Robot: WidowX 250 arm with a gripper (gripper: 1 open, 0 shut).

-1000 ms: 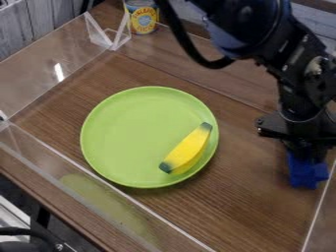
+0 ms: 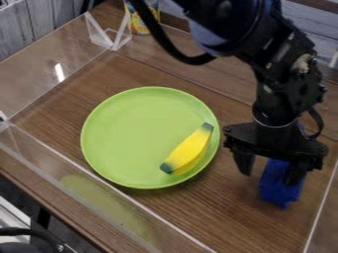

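Observation:
My black gripper [image 2: 275, 148] hangs low on the right side of the wooden table, over a blue object [image 2: 280, 190] that it partly hides. The fingertips are dark and overlap the blue object, so whether they touch it is unclear. To the left, a green plate [image 2: 119, 128] holds a yellow banana-like object [image 2: 188, 150] on its right part.
Clear plastic walls [image 2: 27, 69] edge the left and front of the table. A yellow can [image 2: 145, 20] stands at the back. Bare wood [image 2: 172, 217] lies in front of and behind the plate.
The gripper has moved left toward the plate over the last second. The blue object has shifted a little left and toward the front. The plate and yellow object are unchanged.

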